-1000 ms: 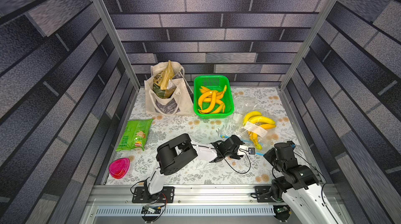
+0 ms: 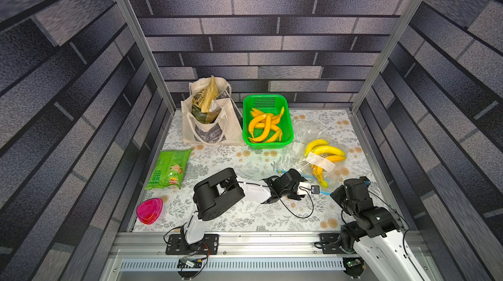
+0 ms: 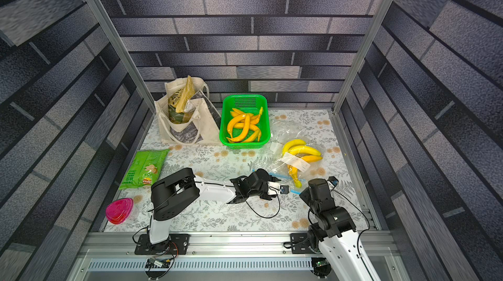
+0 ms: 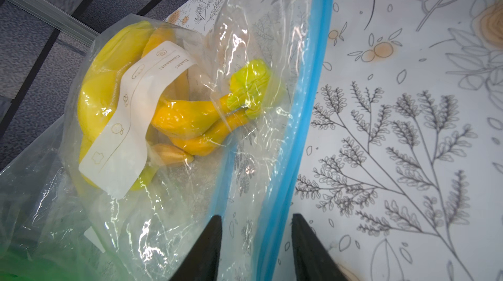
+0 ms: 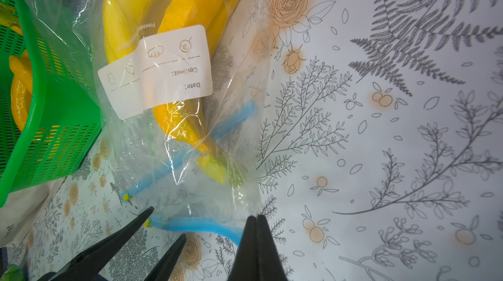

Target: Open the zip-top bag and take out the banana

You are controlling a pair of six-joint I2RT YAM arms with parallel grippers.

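Note:
The clear zip top bag lies on the table holding several yellow bananas behind a white label. Its two blue zip strips stand apart at the mouth, a banana stem between them in the right wrist view. My right gripper is shut at the near strip's right end, where the film runs into its fingertips. At the strip's other end, my left gripper has its fingers spread, one on each side of the blue edge.
A green basket with loose bananas stands behind the bag's left side. Farther left are a cloth tote, a green snack packet and a pink container. Bare table shows to the bag's right.
The left arm's elbow has shifted slightly left. Both grippers, the bag and the bananas look nearly the same in place.

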